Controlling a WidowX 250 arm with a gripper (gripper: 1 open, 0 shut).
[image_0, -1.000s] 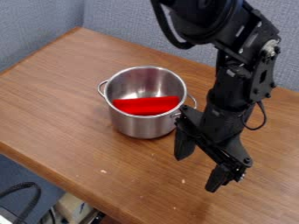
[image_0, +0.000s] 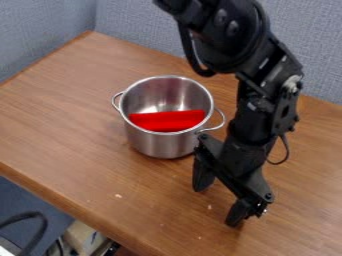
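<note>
A steel pot (image_0: 166, 144) with two handles stands on the wooden table, with a red object (image_0: 167, 120) lying inside it. My black gripper (image_0: 219, 191) is low over the table just right of and in front of the pot, its fingers open with nothing visible between them.
The wooden table (image_0: 60, 110) is bare to the left and in front. A grey padded wall stands behind. Cables (image_0: 38, 228) hang beyond the table's lower-left edge.
The arm and gripper have shifted a little left over the last second, and the wrist has turned slightly. The pot and red object are unchanged.
</note>
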